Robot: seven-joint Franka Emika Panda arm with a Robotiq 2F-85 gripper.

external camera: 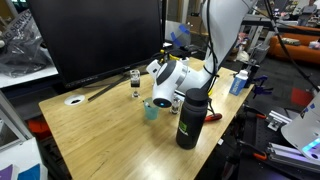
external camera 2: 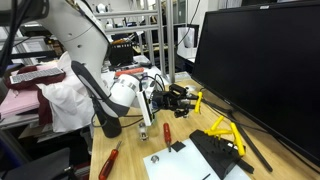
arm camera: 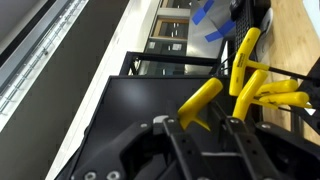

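My gripper (external camera 2: 183, 98) is raised beyond the white arm (external camera 2: 122, 85), in front of the black monitor. A yellow piece (external camera 2: 198, 103) shows at its end. In the wrist view the gripper's dark parts fill the lower middle, and a short yellow handle (arm camera: 201, 102) stands up right at them; the fingers look shut on it. How it is gripped is partly hidden. Further off in that view lie more yellow handles (arm camera: 284, 98). Exterior view 2 shows yellow-handled pieces (external camera 2: 225, 127) beside a dark block on the table.
A black cylinder (external camera: 191, 120) stands near the table's front, with a pale translucent cup (external camera: 151, 112) behind it to the left. The large monitor (external camera: 95, 35) backs the table. Red-handled tools (external camera 2: 109, 164) lie towards the front. The table's left part (external camera: 95, 135) is mostly clear.
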